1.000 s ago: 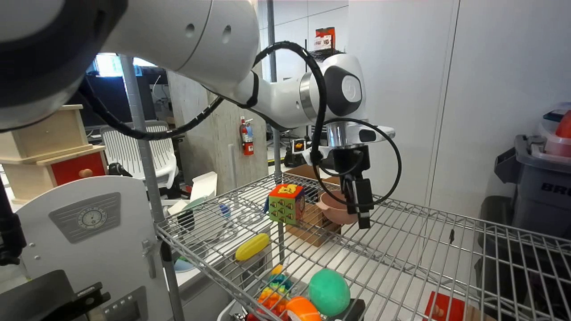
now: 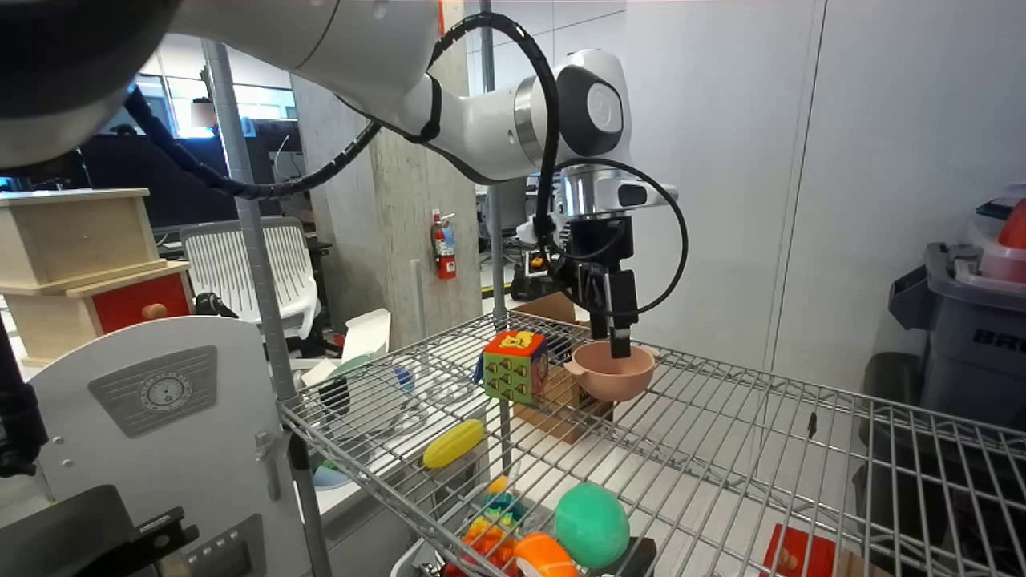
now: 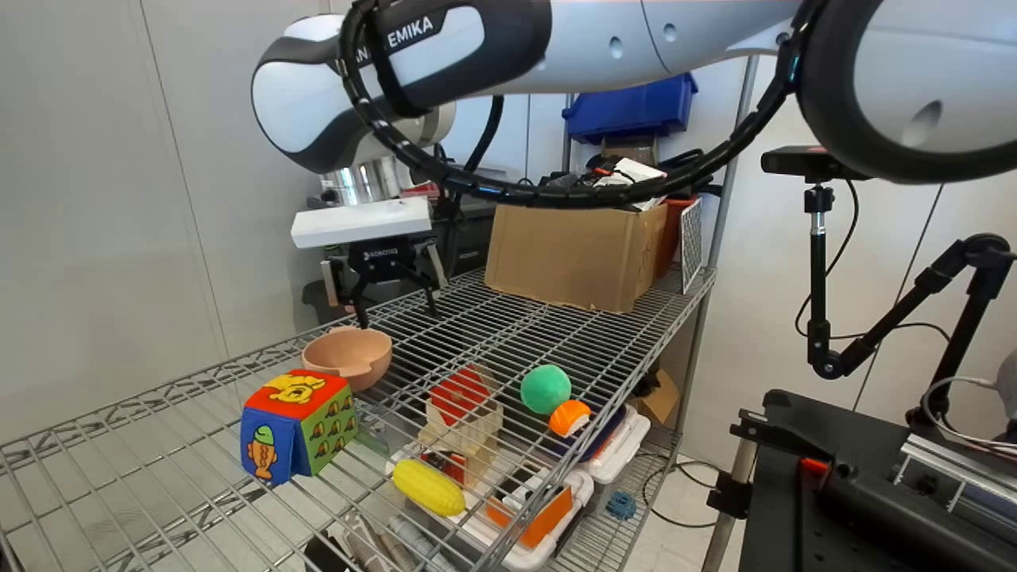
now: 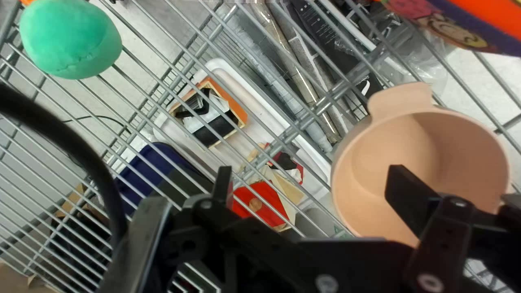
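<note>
My gripper point(image 3: 396, 314) stands open and points down above the wire shelf, with nothing held. A pink bowl point(image 2: 616, 383) with small side tabs rests upright on the shelf under it. In the wrist view, one black finger point(image 4: 408, 197) appears over the inside of the bowl point(image 4: 390, 141). The other finger point(image 4: 223, 188) is off to the left, over bare wires. The near rim therefore lies between the two fingers from above. Exterior view 2 likewise shows one fingertip over the bowl's far side and the other to its right. The bowl looks empty.
A soft picture cube point(image 3: 300, 419) sits close beside the bowl. Further off on the shelf are a yellow corn toy point(image 3: 429, 486), a green ball point(image 3: 545, 389) and an orange ball point(image 3: 569, 418). A cardboard box point(image 3: 562, 256) stands at one end. Bare wire surrounds them.
The gripper has risen and shifted left in exterior view 1, from in front of the bowl to above it. The bowl and the other toys look unmoved.
</note>
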